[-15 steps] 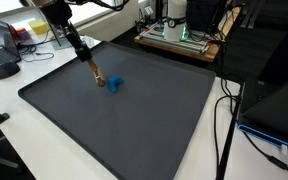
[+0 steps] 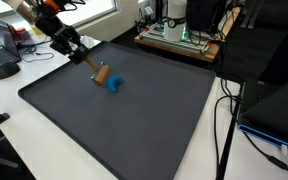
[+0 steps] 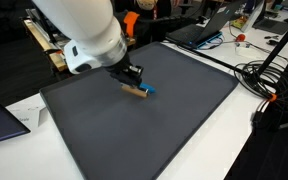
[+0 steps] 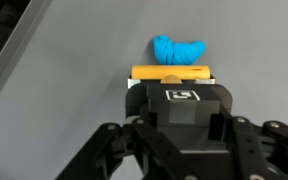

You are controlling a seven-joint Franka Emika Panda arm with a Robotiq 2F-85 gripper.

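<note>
My gripper points down over the dark tabletop and is shut on an orange-brown wooden piece. This wooden piece (image 4: 171, 72) shows as a round bar lying across the fingertips in the wrist view. From the side, the same wooden piece (image 2: 102, 75) looks tilted, with a thin part running up toward the arm. Close beside it on the tabletop sits a small curved blue object (image 4: 178, 50), with a narrow gap between them in the wrist view. In exterior view 2 the blue object (image 3: 147, 88) is partly hidden behind the gripper. How the fingers grip the piece is mostly hidden.
The dark tabletop (image 2: 154, 120) is otherwise clear around the two objects. Black cables (image 2: 224, 95) hang off its right side. A wooden stool or box (image 2: 189, 42) with items stands beyond the far edge.
The arm has leaned toward the back left. The wooden piece has tilted and shifted slightly right and up in exterior view 1. The blue object has not visibly moved.
</note>
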